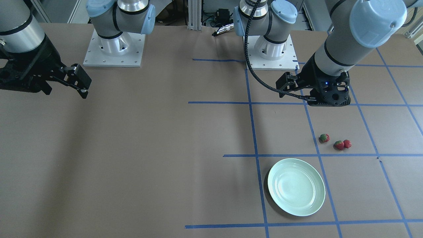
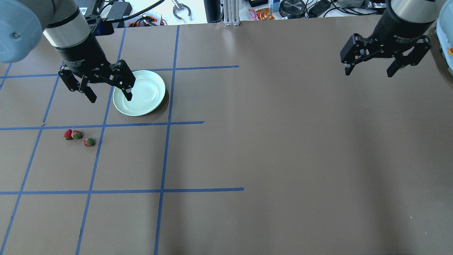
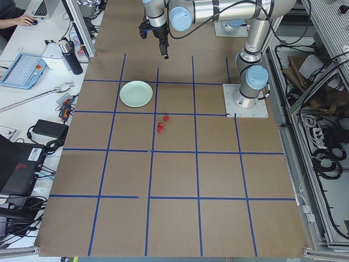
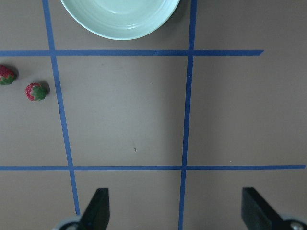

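Three small strawberries point(image 1: 339, 145) point(image 2: 89, 142) lie close together on the taped grid, beside a pale green empty plate point(image 1: 296, 186) point(image 2: 139, 93). In the left wrist view two strawberries point(image 4: 36, 91) show at the left edge and the plate point(image 4: 120, 24) is cut off at the top. My gripper point(image 2: 110, 97) hangs above the table near the plate, its fingers wide apart with nothing between them.
A second arm with a black gripper point(image 2: 368, 70) hangs on the other side in the front and top views. The plain table point(image 2: 276, 148) between is clear. Cables, tools and electronics lie beyond the table edges.
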